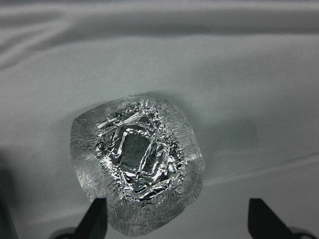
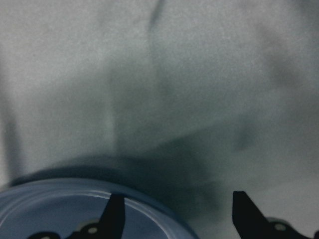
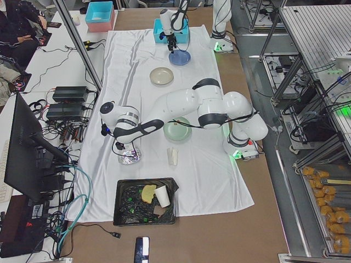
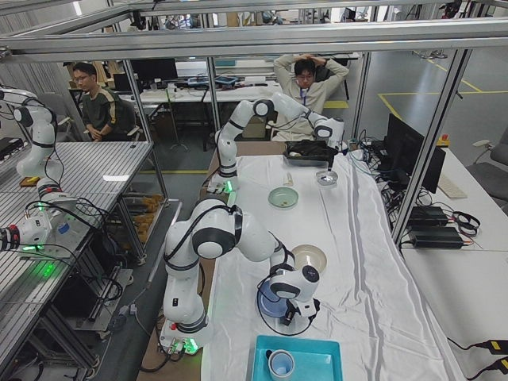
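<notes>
A crumpled foil dish (image 3: 129, 156) (image 1: 135, 149) lies on the white cloth, with my left gripper hanging open above it, nothing between its fingers. My right gripper is open low over the near rim of a blue plate (image 2: 60, 214) (image 3: 180, 59), nothing between its fingers. A green plate (image 4: 283, 198) and a beige plate (image 3: 162, 75) lie on the cloth.
A black tray (image 3: 126, 216) holding a white cup and scraps stands at one end. A blue bin (image 4: 317, 357) with a cup stands at the other. A pale wrapped item (image 3: 172, 156) lies between foil and green plate. Monitors and cables line one side.
</notes>
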